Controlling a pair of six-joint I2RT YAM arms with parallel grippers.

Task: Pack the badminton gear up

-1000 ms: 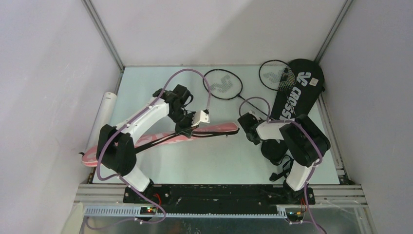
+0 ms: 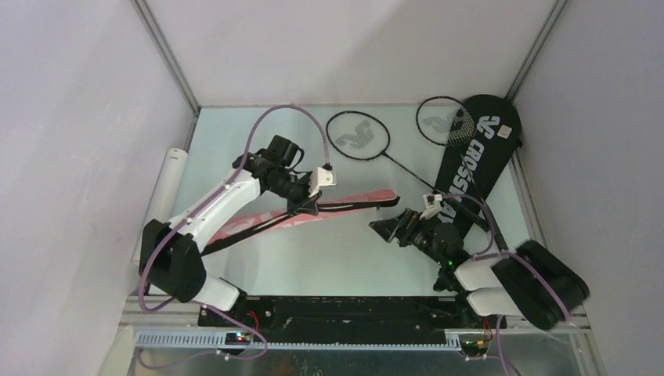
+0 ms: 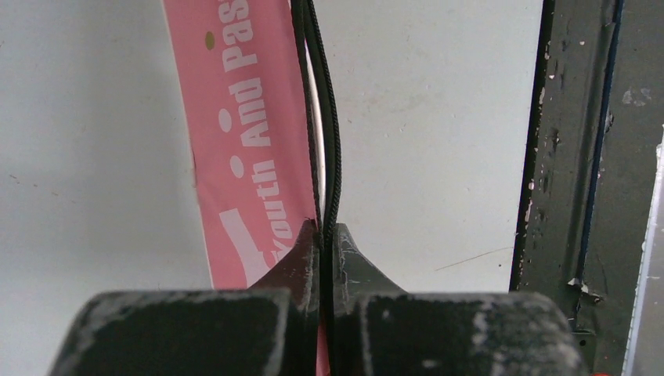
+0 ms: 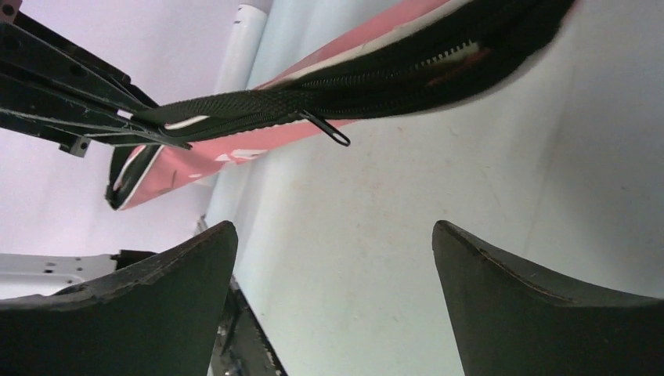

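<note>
A long pink bag [image 2: 368, 197] with a black zip edge lies slantwise across the left and middle of the table. My left gripper [image 2: 307, 208] is over its middle. In the left wrist view its fingers are shut with the bag's black strap [image 3: 326, 172] running between them. The right wrist view shows the zip's dark edge [image 4: 391, 82] and a small zip pull [image 4: 329, 131] hanging from it. Just below the bag's right end, my right gripper [image 2: 387, 233] stands open; its fingers [image 4: 168, 290] have only bare table between them.
Two rackets lie at the back: one [image 2: 407, 170] with its shaft pointing toward my right arm, the other [image 2: 417, 125] overlapping a black racket bag [image 2: 495, 139]. A white roll [image 2: 163, 192] lies along the left side. The front middle of the table is clear.
My right arm has swung round and its gripper now points left, nearer the pink bag's end. That end sits a little farther right and higher. The left gripper has barely moved.
</note>
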